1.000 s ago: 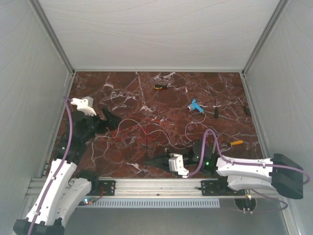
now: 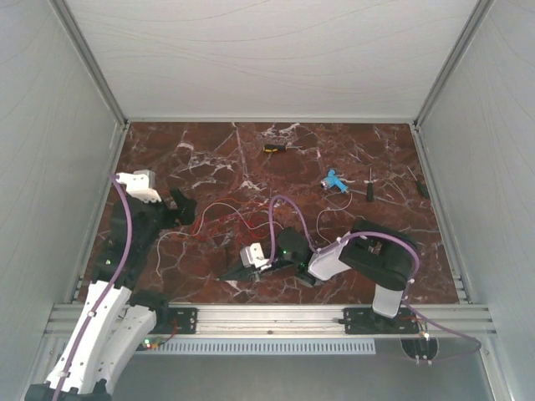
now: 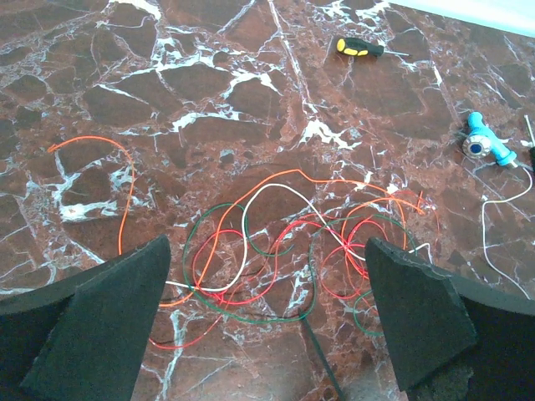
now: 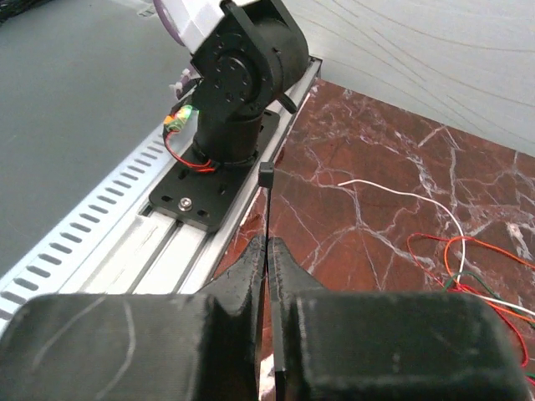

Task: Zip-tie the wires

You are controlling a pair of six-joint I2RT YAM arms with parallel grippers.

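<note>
Loose red, orange, green and white wires [image 3: 272, 184] lie tangled on the dark marble table in the left wrist view. My left gripper stands open above them, the bundle visible between and beyond its fingers. In the right wrist view, my right gripper is shut on a thin black zip tie [image 4: 267, 205], whose small square head points away from the fingertips. From the top view, the right gripper [image 2: 222, 276] points left near the table's front edge. A thin dark strip [image 3: 322, 355], apparently that zip tie, reaches toward the wires from below.
A yellow-and-black screwdriver [image 2: 274, 148] lies at the back. Right of centre is a blue tool [image 2: 333, 180] with a white cord, with another screwdriver [image 2: 369, 191] beside it. A metal rail [image 2: 267, 316] borders the front; the back left of the table is clear.
The right arm has swung left, bringing its gripper left along the front of the table. My left arm has barely shifted, and the wires look unmoved.
</note>
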